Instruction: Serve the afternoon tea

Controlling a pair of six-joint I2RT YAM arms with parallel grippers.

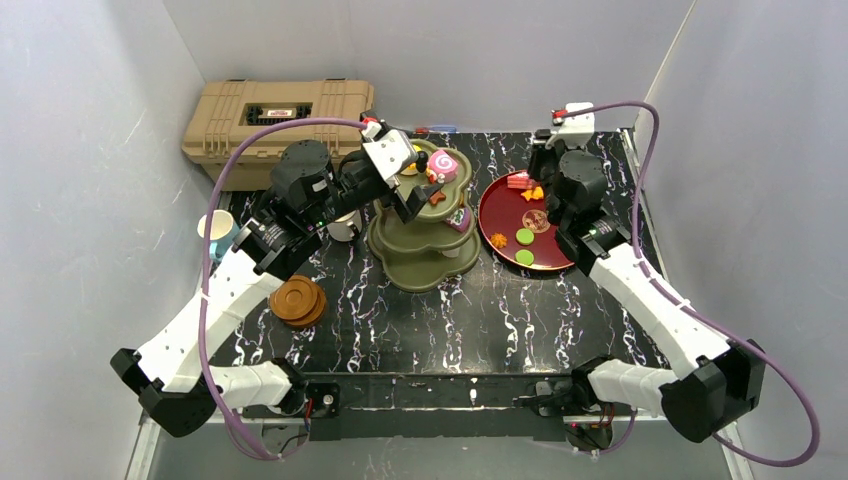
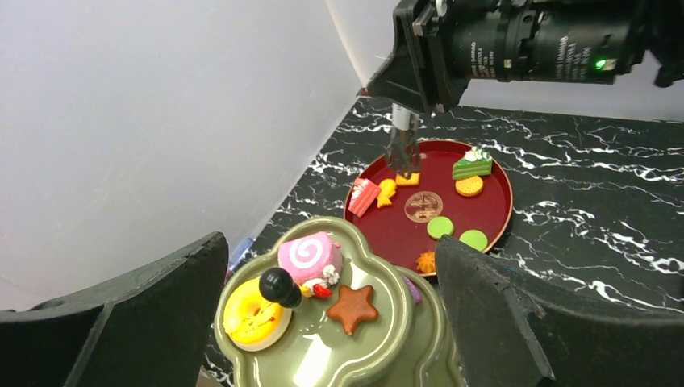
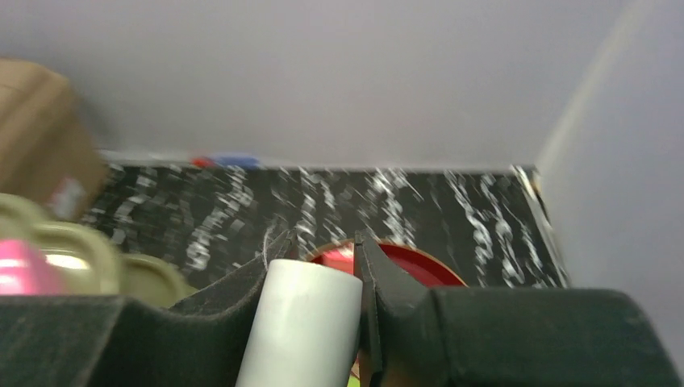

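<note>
Over the top tier of the green three-tier stand (image 2: 387, 302), my left gripper stands open, nothing between its fingers. That tier holds a pink swirl cake (image 2: 310, 256), a yellow donut (image 2: 252, 316) and a brown star cookie (image 2: 352, 308). Across the table, my right gripper (image 1: 540, 155) is at the back of the red round plate (image 1: 500, 205), its fingers around the white handle (image 3: 302, 326) of a serving tool. The tool's shiny metal tip (image 2: 403, 153) hangs down above the plate. On the plate lie a green cake slice (image 2: 473, 164), a pink slice (image 2: 363, 196) and several cookies.
At the back left is a tan case (image 1: 280, 125). Left of the stand are a blue mug (image 1: 222, 237), a white cup (image 1: 345, 227) and brown coasters (image 1: 298, 302). The front middle of the dark marble table (image 1: 430, 330) is clear.
</note>
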